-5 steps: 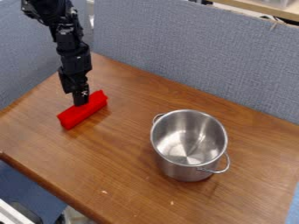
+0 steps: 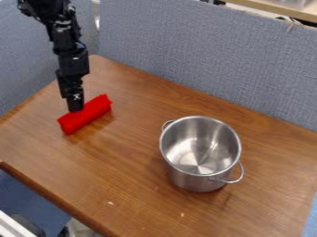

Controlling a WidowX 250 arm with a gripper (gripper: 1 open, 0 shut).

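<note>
A red elongated object (image 2: 89, 115) lies on the wooden table at the left, angled from lower left to upper right. My gripper (image 2: 74, 102) reaches down from the top left to the upper middle of it, its dark tips at or just over the object. Whether the fingers are open or shut on it is too small to tell. A steel pot (image 2: 199, 153) with two loop handles stands empty to the right.
The wooden table (image 2: 130, 194) is clear between the red object and the pot and along the front. Grey padded walls (image 2: 210, 60) border the back and left.
My gripper has moved slightly down and left onto the red object. The red object has shifted very slightly left; the pot is unmoved.
</note>
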